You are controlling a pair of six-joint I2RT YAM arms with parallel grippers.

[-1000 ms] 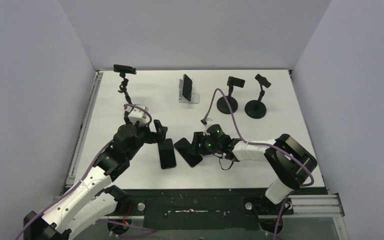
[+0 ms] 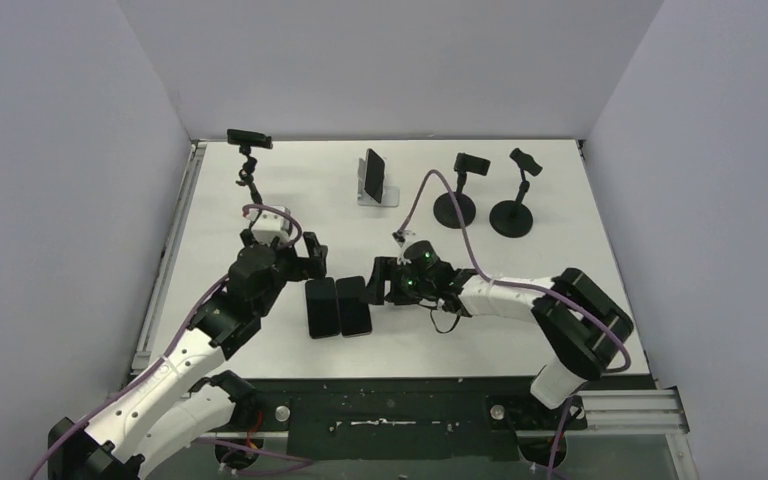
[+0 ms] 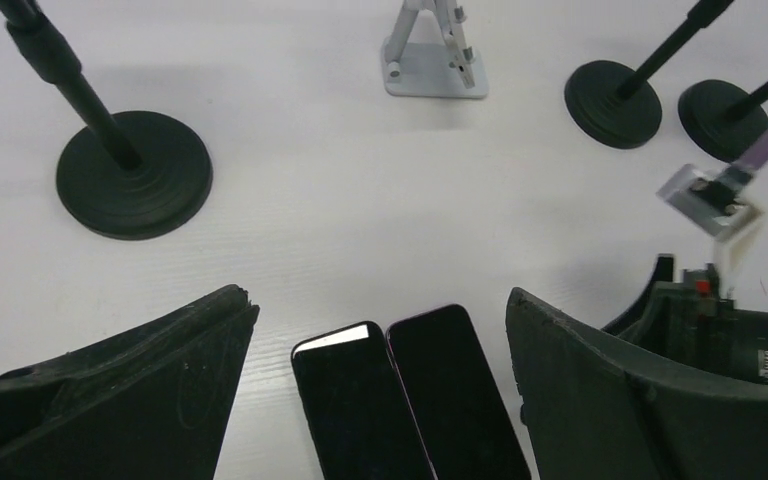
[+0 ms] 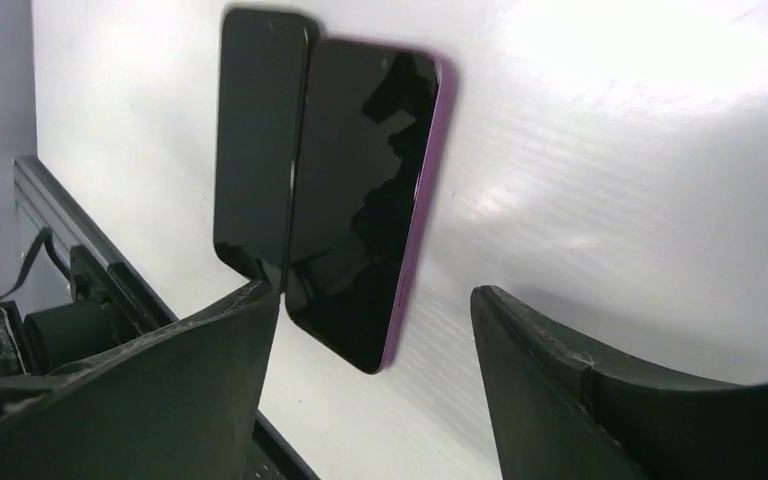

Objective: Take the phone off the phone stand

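Two black phones lie flat side by side at the front middle, the left one (image 2: 322, 308) and the right, purple-edged one (image 4: 358, 190). A silver stand (image 2: 385, 197) at the back holds an upright dark slab, apparently a phone (image 2: 374, 175). My left gripper hangs open above and behind the flat phones, nothing between its fingers. My right gripper is low beside the right phone, its fingers parted around empty space at that phone's edge.
Black stands on round bases stand at the back left (image 3: 135, 175) and back right (image 2: 454, 208). Walls border the table. The middle behind the phones is clear.
The right phone has straightened to lie against the left one, and both sit slightly further left. My right gripper shifted left and slightly up in view; my left gripper moved slightly back and left.
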